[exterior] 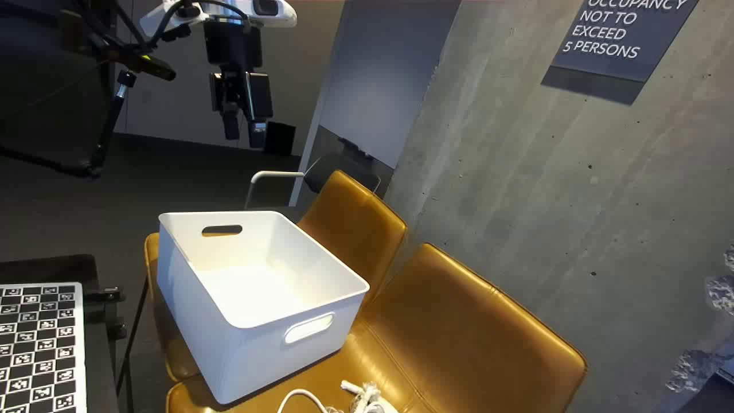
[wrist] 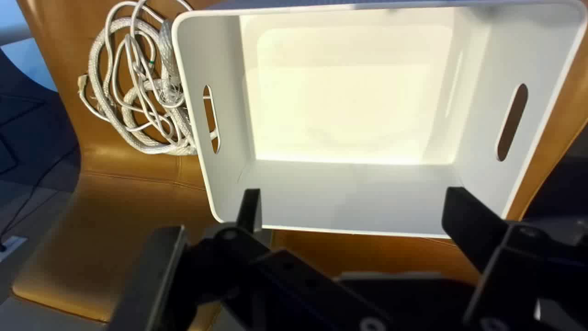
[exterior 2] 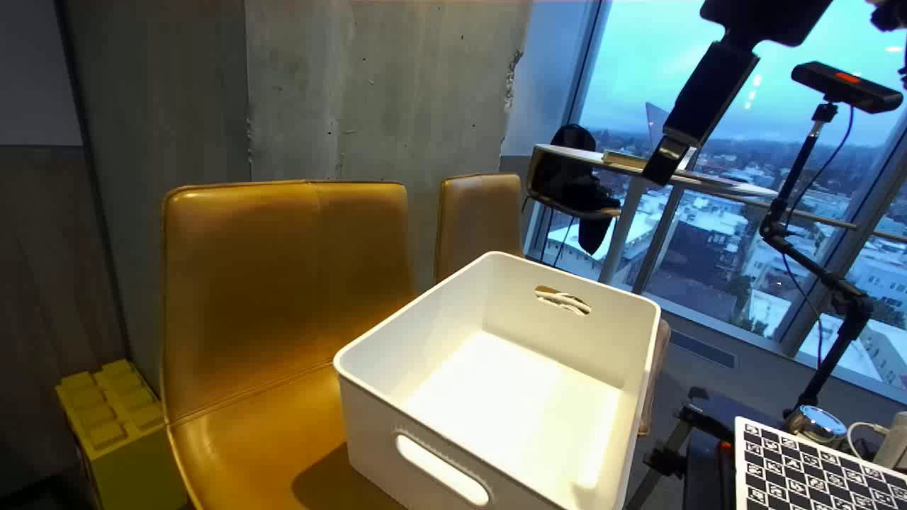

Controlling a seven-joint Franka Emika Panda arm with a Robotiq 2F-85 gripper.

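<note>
A white bin (exterior: 199, 303) with oval handle holes stands on a tan leather chair, and its inside looks empty in all views. My gripper (exterior: 243, 137) hangs well above it and toward the back in exterior view 1. In the wrist view the gripper stands open, its fingers (wrist: 468, 226) far apart with nothing between them, over the bin's near rim. Exterior view 2 catches only part of the gripper at the upper right, high over the bin (exterior 2: 408, 433). A coiled white rope (wrist: 124, 118) lies on the leather beside the bin's left wall.
Tan chair backs (exterior 2: 289, 272) rise behind and beside the bin. A checkered marker board (exterior: 41, 344) lies on a dark stand to one side. A camera on a jointed pole (exterior 2: 803, 170) stands near the window. Open air surrounds the gripper above the bin.
</note>
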